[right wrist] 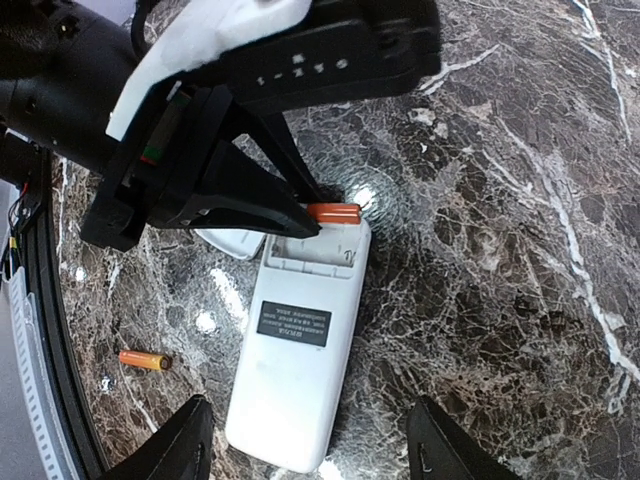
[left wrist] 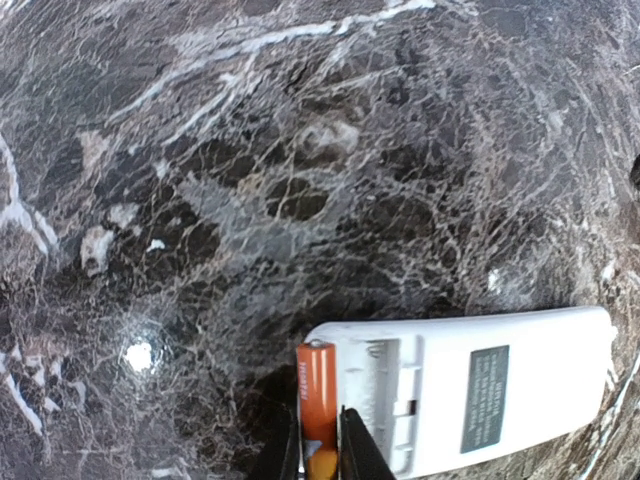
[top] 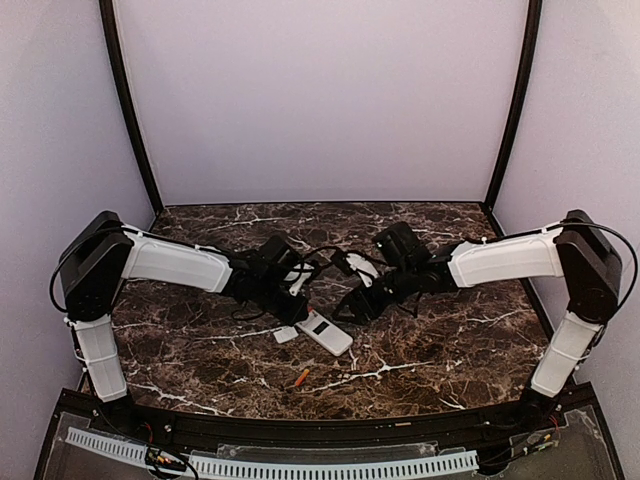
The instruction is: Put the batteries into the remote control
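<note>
The white remote (right wrist: pixel 290 390) lies back-up with its battery compartment (right wrist: pixel 310 250) uncovered at the end by my left gripper. An orange battery (left wrist: pixel 318 390) sits between that gripper's fingertips, over the compartment's end; whether they grip it firmly I cannot tell. My right gripper stands open beyond the remote's other end, empty. A second battery (right wrist: pixel 143 359) lies loose on the marble, beside the remote. The white cover (top: pixel 286 334) lies next to the compartment end, partly hidden behind my left gripper in the right wrist view.
The dark marble table (top: pixel 450 370) is clear around these items, with walls at the back and sides and a dark front edge.
</note>
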